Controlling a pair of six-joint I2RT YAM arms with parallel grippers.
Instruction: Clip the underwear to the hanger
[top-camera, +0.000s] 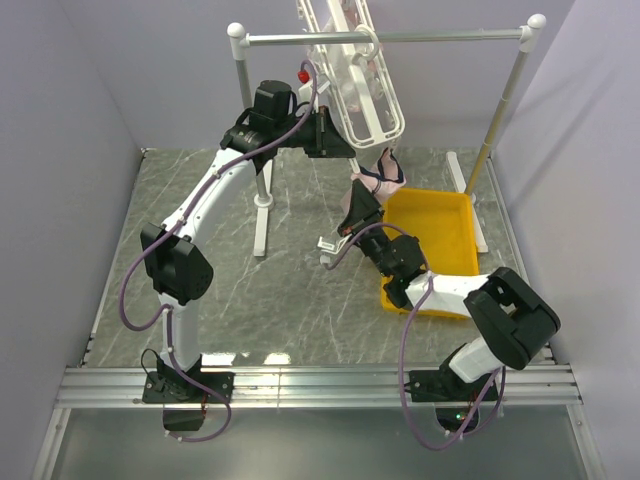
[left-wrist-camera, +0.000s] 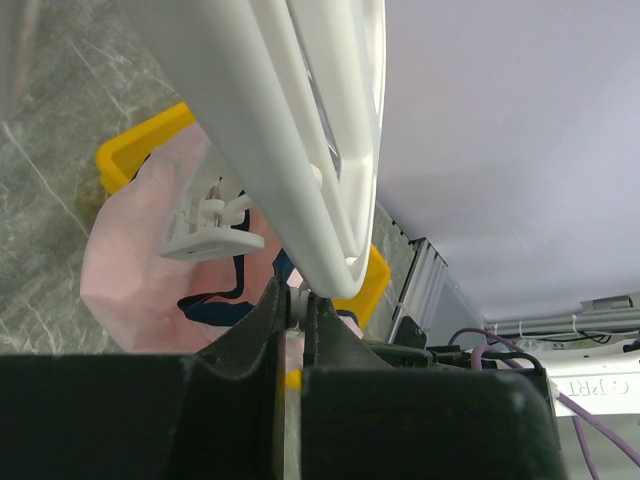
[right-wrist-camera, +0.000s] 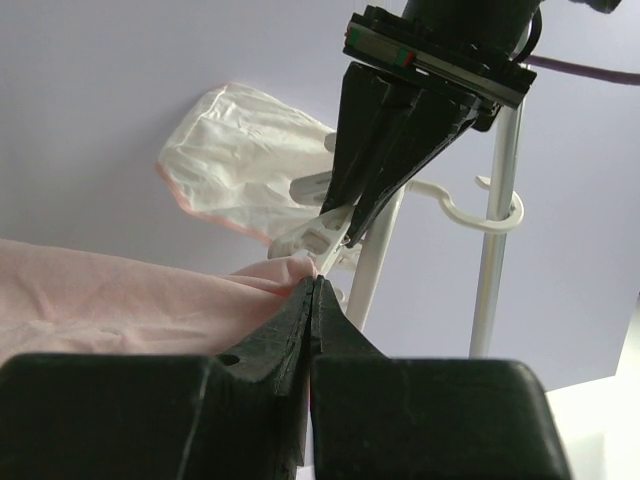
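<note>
White plastic hangers (top-camera: 365, 95) hang from the rack. My left gripper (top-camera: 345, 148) is shut on a white hanger part, near a clip (left-wrist-camera: 210, 240) seen at the hangers' lower end. Pink underwear with navy trim (top-camera: 385, 175) (left-wrist-camera: 130, 260) hangs below. My right gripper (top-camera: 355, 205) is just below the left one, shut at a pinched fold of the pink fabric (right-wrist-camera: 130, 305), beside the white clip (right-wrist-camera: 310, 240).
A yellow bin (top-camera: 450, 210) stands on the right under the arms. The rack's metal rail (top-camera: 450, 35) crosses the top. A pale garment (right-wrist-camera: 230, 150) hangs higher up. The left floor is clear.
</note>
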